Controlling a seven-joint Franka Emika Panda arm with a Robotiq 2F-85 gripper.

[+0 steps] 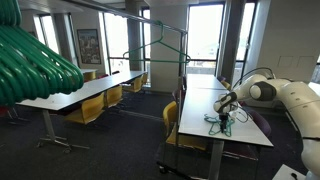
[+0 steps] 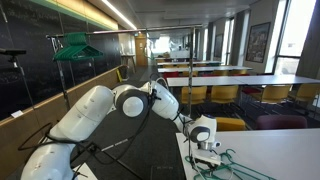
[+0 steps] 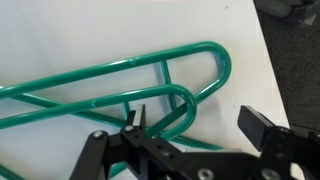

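Note:
Green plastic hangers [image 3: 120,65] lie overlapping on the white table [image 3: 90,30] in the wrist view, their rounded ends pointing right. My gripper stands open above them, with a dark finger [image 3: 258,128] to the right over bare tabletop. The nearer rounded hanger end reaches into the space between the fingers, without being gripped. In exterior view 2, the gripper [image 2: 206,158] is low over the hangers [image 2: 235,170] at the table's near side. Exterior view 1 shows the arm reaching in from the right, with the gripper [image 1: 222,122] small and partly indistinct.
A rail [image 1: 115,10] carries a bunch of green hangers [image 1: 35,60] at left and a single hanger [image 1: 157,48] farther along. Its dark upright [image 1: 182,100] stands by the table. Yellow chairs [image 1: 88,108] and other tables fill the room behind.

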